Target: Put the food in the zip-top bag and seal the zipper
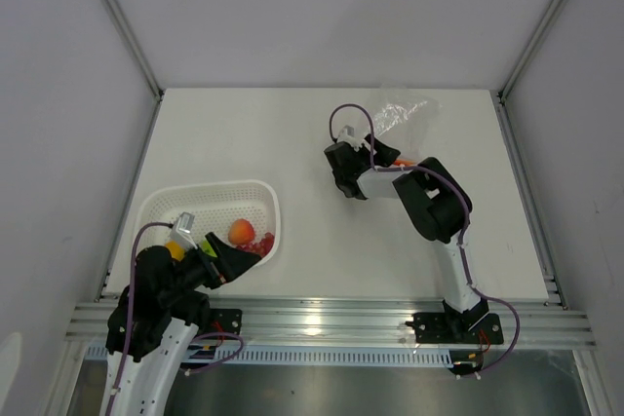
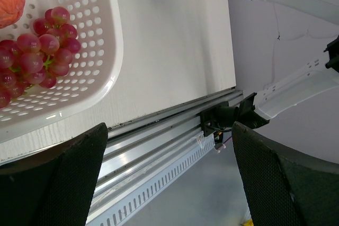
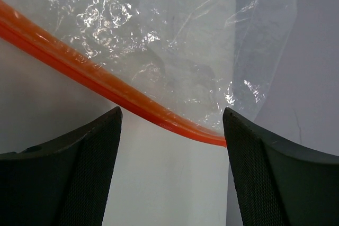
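A clear zip top bag [image 3: 175,46] lies flat at the back right of the table, its orange zipper strip [image 3: 143,107] running slantwise across the right wrist view. My right gripper is over that strip, its fingers [image 3: 74,173] apart with a stretch of the zipper showing between them; I cannot tell if they touch it. In the white basket [image 1: 210,192] at left sit an orange round food [image 1: 241,232], pink grapes [image 2: 39,51] and a yellow food [image 1: 175,249]. Over the basket's front right edge my left gripper [image 1: 244,258] hangs open and empty.
Free white table [image 1: 302,211] lies between the basket and the bag. A metal rail [image 1: 322,317] runs along the front edge, and grey walls [image 1: 331,17] close off the back and sides.
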